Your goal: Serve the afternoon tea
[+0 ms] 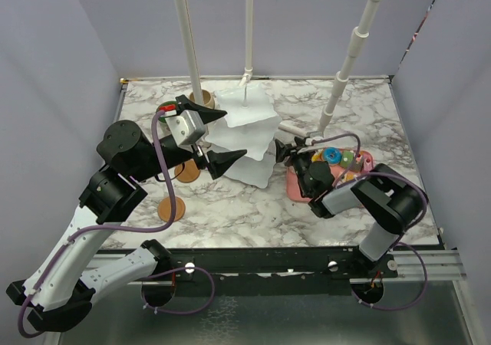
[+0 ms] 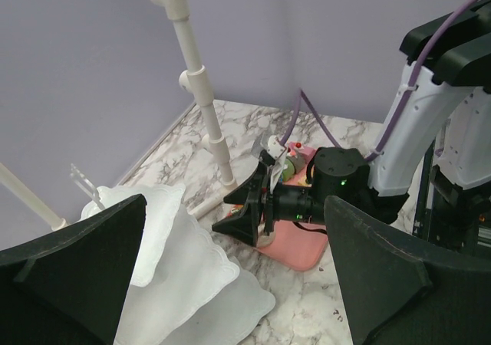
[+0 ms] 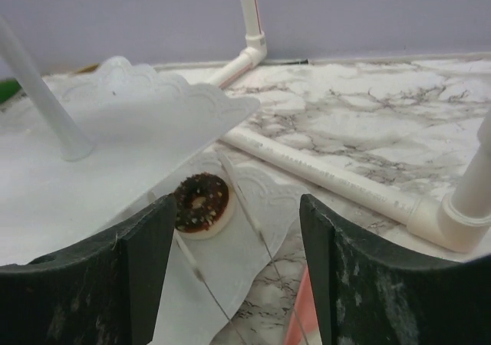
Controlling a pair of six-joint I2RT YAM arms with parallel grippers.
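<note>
A white tiered stand with scalloped plates (image 1: 249, 165) is at the table's middle, its plates fanned out in the top view. In the right wrist view a chocolate-topped donut (image 3: 203, 203) rests on a lower plate (image 3: 265, 195), partly under an upper one. My right gripper is open beside the stand's right edge, and the donut appears beyond the gap between its fingers. Two thin pale rods (image 3: 242, 195) also show in that gap. My left gripper (image 1: 235, 136) hangs open over the stand's left part, with nothing between its fingers.
A pink tray (image 2: 295, 259) with several colourful items is partly covered by the right arm. Round brown coasters (image 1: 171, 208) and a green item (image 1: 166, 109) are at the left. White pipes (image 3: 330, 172) rise behind. The front middle of the marble table is clear.
</note>
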